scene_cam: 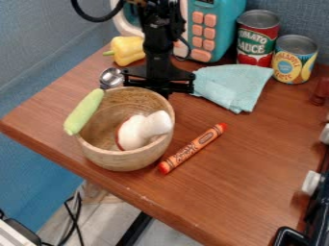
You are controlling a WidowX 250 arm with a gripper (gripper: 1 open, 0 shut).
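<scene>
My black gripper (157,83) is low over the table, just behind the wooden bowl (108,154); whether its fingers are open or shut is hard to make out. In the bowl are white rounded objects (154,124), and a pale green corn-like piece (84,112) leans on its left rim. A metal spoon (111,77) is beside the gripper on the left. An orange crayon (191,148) lies right of the bowl.
A teal cloth (234,86), a tomato sauce can (257,38), a second can (294,60), a yellow pepper-like object (126,51) and a toy microwave (211,24) fill the back. Black appliances line the right edge; the front-right tabletop is clear.
</scene>
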